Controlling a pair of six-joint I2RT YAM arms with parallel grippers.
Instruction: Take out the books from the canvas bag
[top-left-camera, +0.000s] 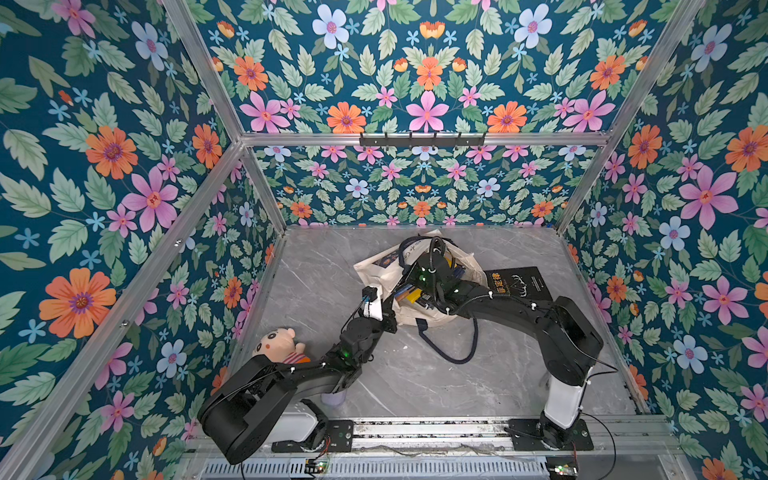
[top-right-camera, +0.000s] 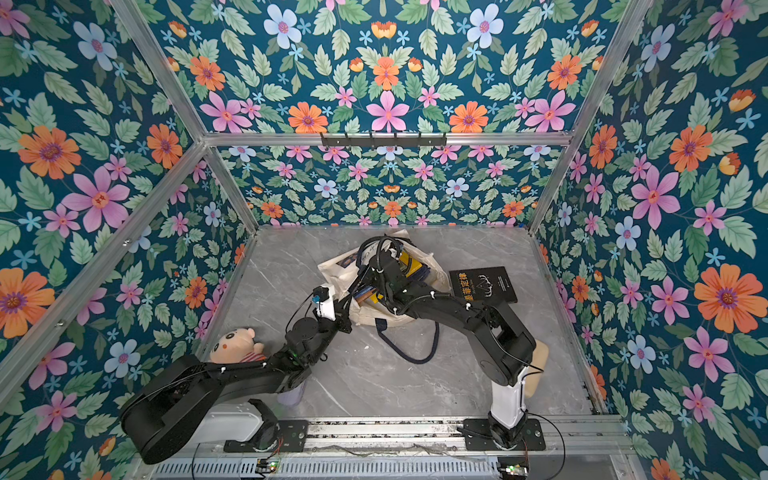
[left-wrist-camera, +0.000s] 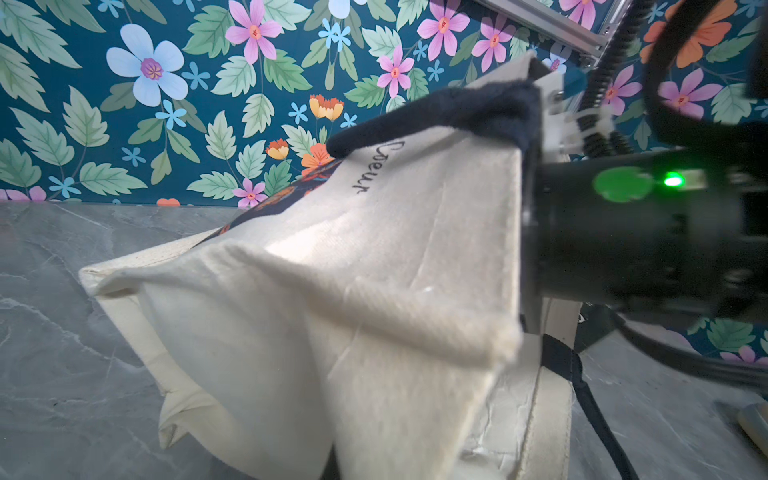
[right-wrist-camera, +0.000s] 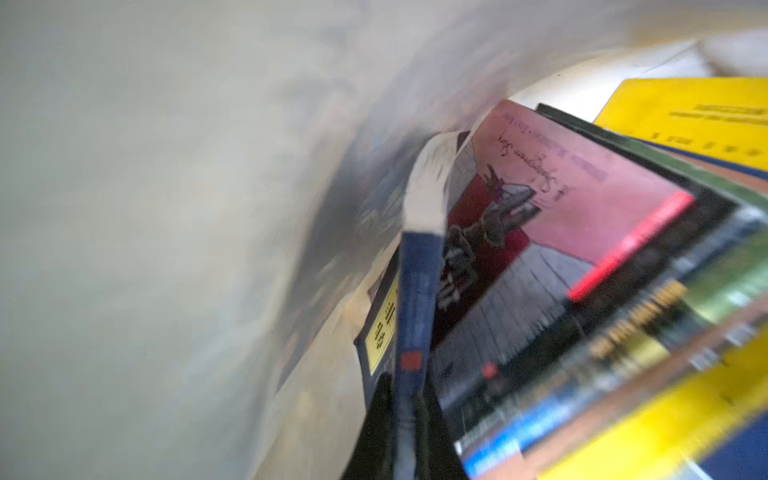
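Note:
The canvas bag (top-left-camera: 364, 264) lies tipped on the floor, its mouth toward the arms. Down among its books, my right gripper is shut on a dark blue book (right-wrist-camera: 420, 280), seen along its narrow spine. Beside that book stand a pink-covered book (right-wrist-camera: 584, 192), a yellow book (right-wrist-camera: 696, 120) and several others with spines up. My left gripper (top-left-camera: 389, 307) is at the bag's front left edge, apparently shut on the cloth; canvas hides most of its fingers in the left wrist view. A black book (top-left-camera: 521, 283) lies outside the bag on the right.
A plush doll (top-left-camera: 280, 345) sits on the floor at the left. The bag's dark strap (top-left-camera: 456, 357) loops out in front. Free floor (top-left-camera: 488, 388) shows in front of the bag and along the right side.

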